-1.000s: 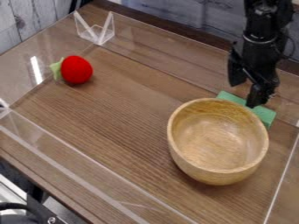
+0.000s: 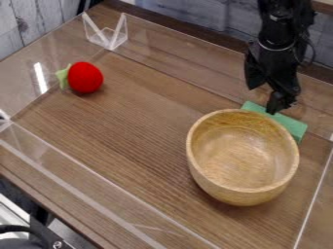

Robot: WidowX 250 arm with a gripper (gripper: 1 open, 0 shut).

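Observation:
A black gripper (image 2: 271, 98) hangs from the top right of the camera view, its open fingers above a flat green object (image 2: 281, 125). The green object lies on the wooden table (image 2: 117, 165), just behind a large tan bowl (image 2: 244, 181) at the lower right, which may hide part of it.
A red round object (image 2: 85, 76) with a pale green part at its side sits at the upper left. A clear plastic holder (image 2: 107, 33) stands at the back left. The middle and lower left of the table are clear.
The gripper has moved slightly to the left and up, away from the green object. The bowl and green object look unmoved.

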